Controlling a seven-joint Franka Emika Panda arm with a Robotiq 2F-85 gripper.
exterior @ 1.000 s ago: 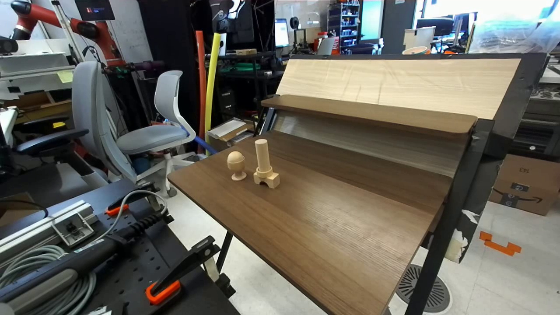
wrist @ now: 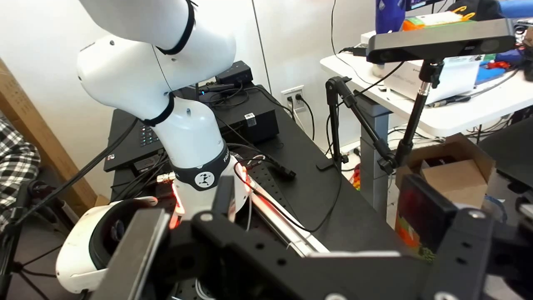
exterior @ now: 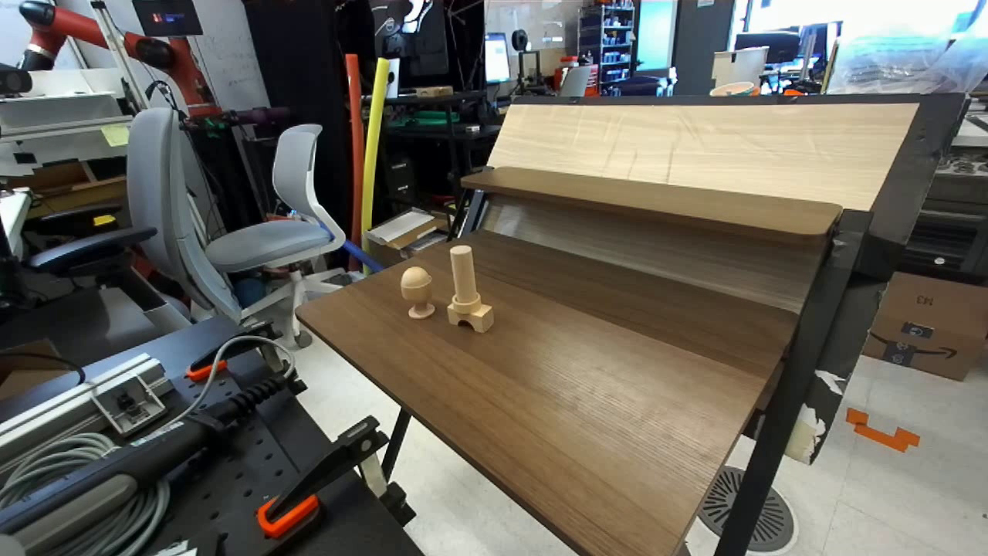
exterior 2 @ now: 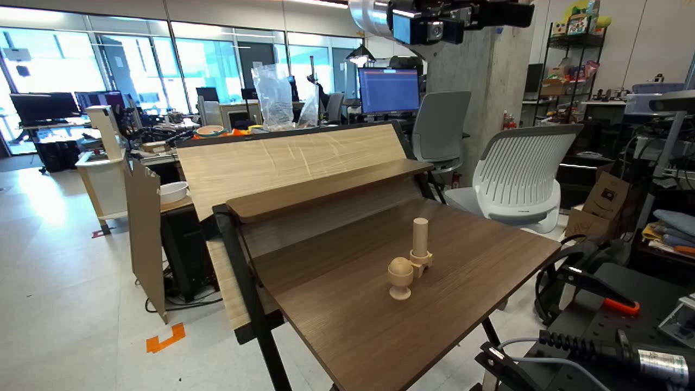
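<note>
On the brown desk [exterior: 593, 389], toward its left side in exterior view 1, stand pale wooden pieces. One is a tall cylinder [exterior: 463, 272] standing upright on a ringed base over an arch-shaped block [exterior: 474, 316]. Beside it is a small footed cup [exterior: 419, 301] topped by a rounded, ball-like piece [exterior: 416, 278]. Exterior view 2 shows the cup [exterior 2: 400, 284] in front of and left of the cylinder [exterior 2: 420, 235]. My gripper is open, its fingers wide apart and nothing between them. It is high above and away from the wooden pieces; the arm [exterior 2: 427, 29] shows at the top.
A raised shelf [exterior: 648, 199] runs along the desk's back, with a tilted light panel behind. Most of the desktop is bare. A black bench with clamps [exterior: 292, 510] and cables lies in front. The wrist view faces the white arm base, a headset [wrist: 82, 250] and a camera stand [wrist: 414, 117].
</note>
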